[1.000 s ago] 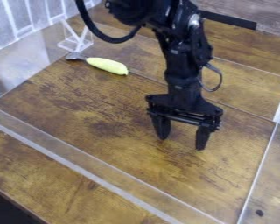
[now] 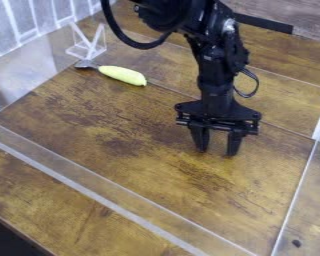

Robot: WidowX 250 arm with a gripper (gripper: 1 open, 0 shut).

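Note:
My black gripper [image 2: 216,139] hangs low over the wooden table [image 2: 109,170], right of centre in the camera view, its two fingers apart with nothing visible between them. A pale yellow-green elongated object [image 2: 123,75] lies at the upper left, well away from the gripper, with a grey utensil-like piece [image 2: 87,63] near its left end.
A small clear plastic stand sits at the upper left beside a clear side wall [image 2: 16,25]. Clear panels or strips edge the table at left and right. The front and middle of the table are bare.
The gripper has shifted a little to the right and up in view compared with about a second ago. The objects on the table are unmoved.

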